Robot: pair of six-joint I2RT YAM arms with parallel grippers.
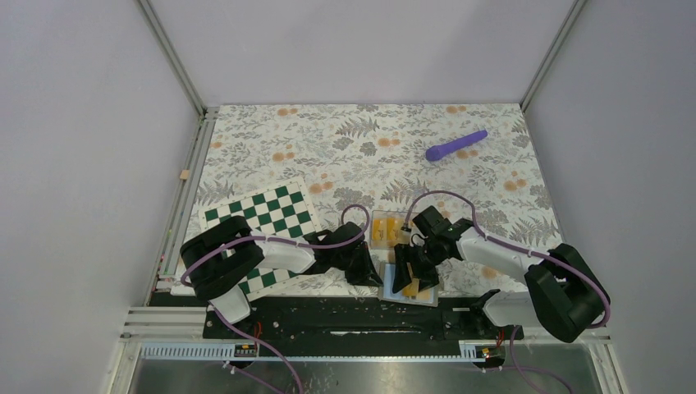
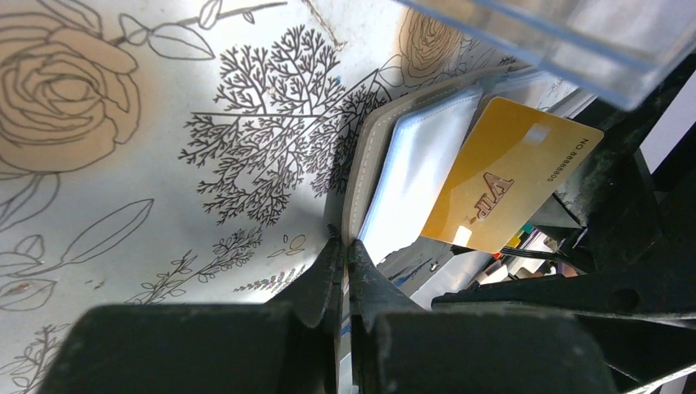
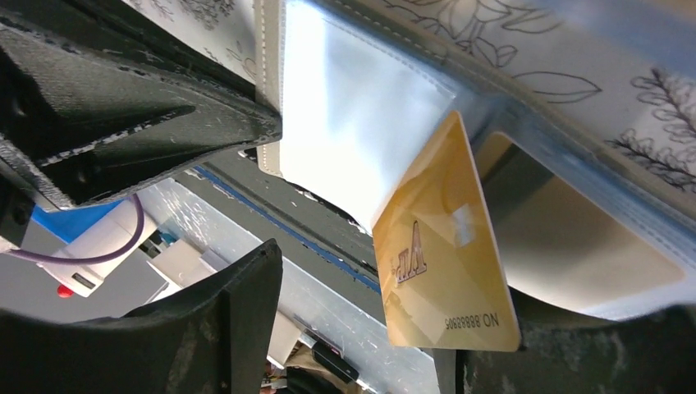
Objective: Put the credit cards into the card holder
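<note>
The card holder (image 1: 391, 283), with clear sleeves and a taupe edge, lies at the table's front edge. My left gripper is shut at the holder's near edge; its fingertips touch that edge. A gold card (image 2: 509, 176) (image 3: 443, 246) rests tilted at the holder, partly over a sleeve; whether it is inside one is unclear. My right gripper stands open around the card's lower end, its fingers apart. A clear case with gold cards (image 1: 384, 228) sits just behind the holder.
A green-and-white checkered board (image 1: 279, 205) lies at the left. A purple microphone (image 1: 455, 144) lies at the back right. The back of the floral table is mostly clear. The dark front edge is directly beside the holder.
</note>
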